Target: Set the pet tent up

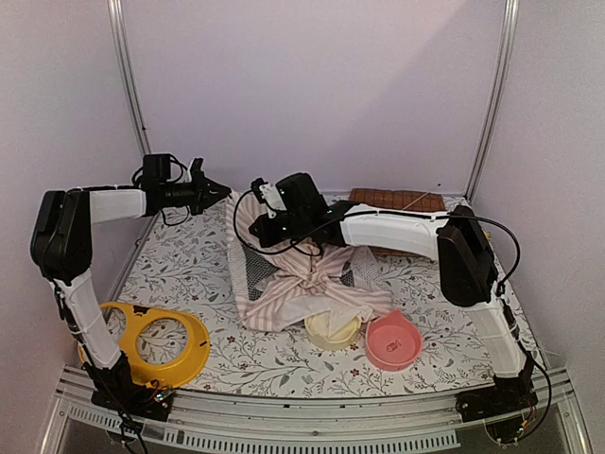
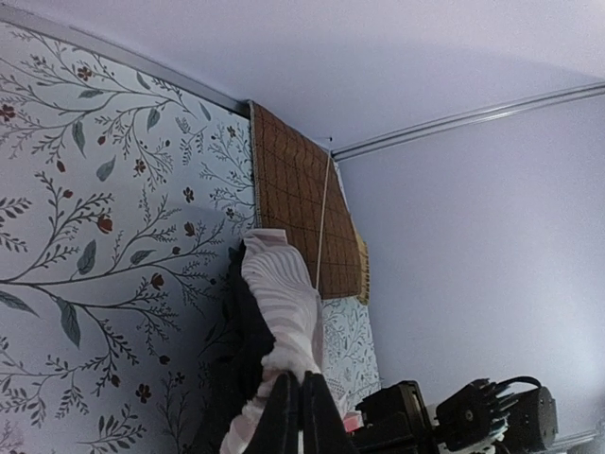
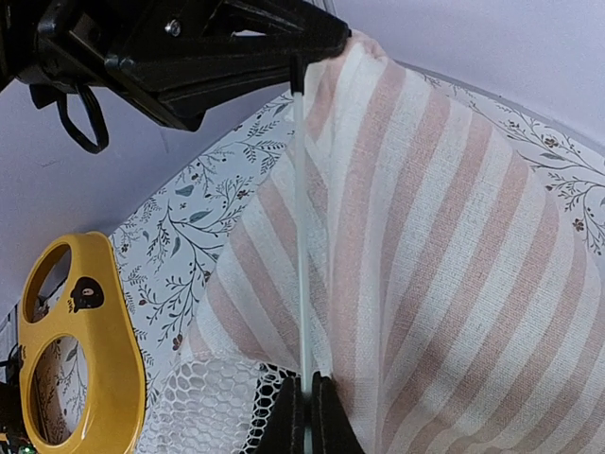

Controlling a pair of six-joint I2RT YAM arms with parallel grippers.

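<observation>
The pink-and-white striped tent fabric (image 1: 312,284), with mesh panels, hangs bunched over the table's middle. My left gripper is shut on a raised corner of that fabric (image 3: 454,265), at the upper left in the top view. My right gripper, above the fabric just to the right, is shut on a thin pale pole (image 3: 302,236). The pole runs upright beside the fabric to the left gripper's fingertips.
A yellow holed board (image 1: 189,345) lies front left. A pink bowl (image 1: 392,345) and a cream bowl (image 1: 331,340) stand at the front. A brown woven mat (image 2: 284,170) lies at the back right.
</observation>
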